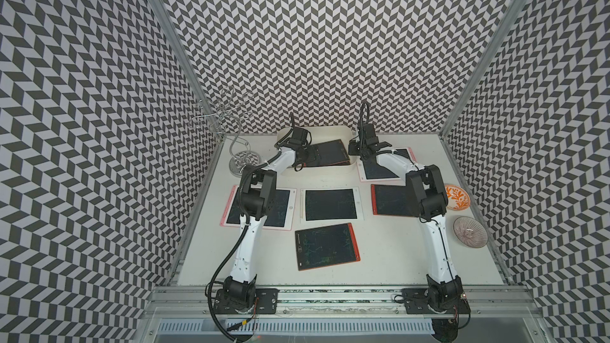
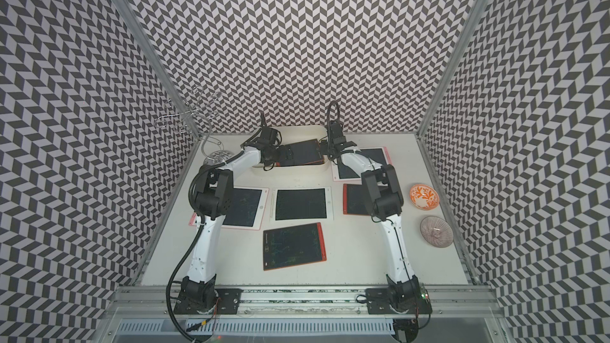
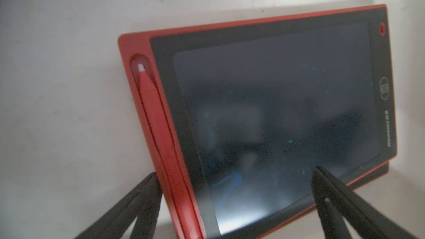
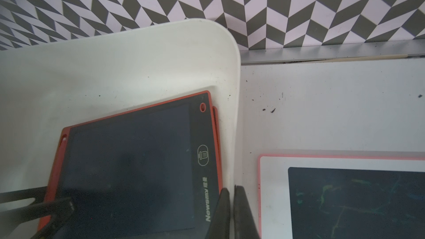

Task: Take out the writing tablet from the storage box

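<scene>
The white storage box (image 4: 150, 62) stands at the back centre, holding a red-framed writing tablet (image 3: 274, 119) with a pen in its side, stacked on another. My left gripper stands open low over the top tablet, one fingertip by its pen side, the other over its near edge area. My right gripper is shut at the box's right wall; whether the thin rim sits between its fingertips is hard to tell.
Several tablets lie on the table (image 1: 209, 247). A wire stand (image 1: 244, 162) is at the back left; an orange patterned dish (image 1: 457, 197) and a pink dish (image 1: 470, 232) are at the right.
</scene>
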